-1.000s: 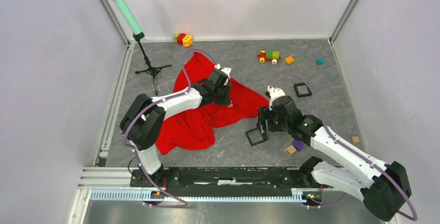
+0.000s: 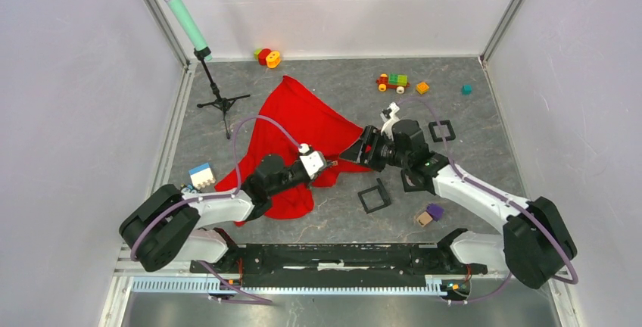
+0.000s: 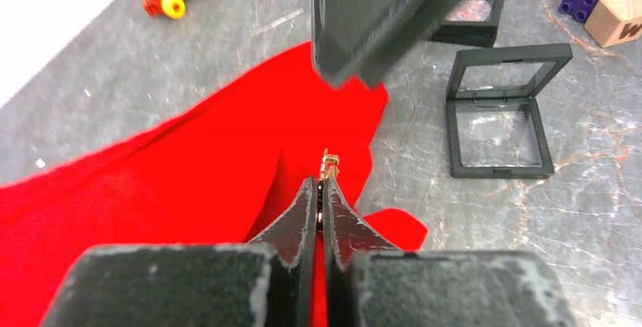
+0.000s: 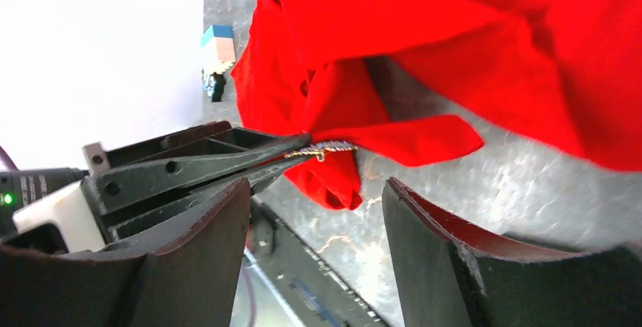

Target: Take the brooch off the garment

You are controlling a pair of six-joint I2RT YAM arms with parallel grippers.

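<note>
The red garment (image 2: 291,126) lies spread and folded on the floor. My left gripper (image 2: 331,163) is over its right part, fingers closed on the brooch. In the left wrist view the gold brooch (image 3: 329,165) sticks up from between the fingertips. From the right wrist view the brooch (image 4: 327,147) shows as a thin bar against a red flap; whether the two are still joined I cannot tell. Facing it from the right, my right gripper stands with its fingers well apart and nothing between them, the brooch just beyond the tips.
An open black case (image 2: 374,197) lies in front of the right gripper, with purple (image 2: 434,211) and wooden blocks further right. A toy train (image 2: 393,82) stands behind. At the back left is a tripod (image 2: 219,103). Bare floor shows around the garment's right side.
The left gripper has swung from pointing down to lying nearly level, facing right. The right gripper has moved left and rearward, tilting over toward the left one.
</note>
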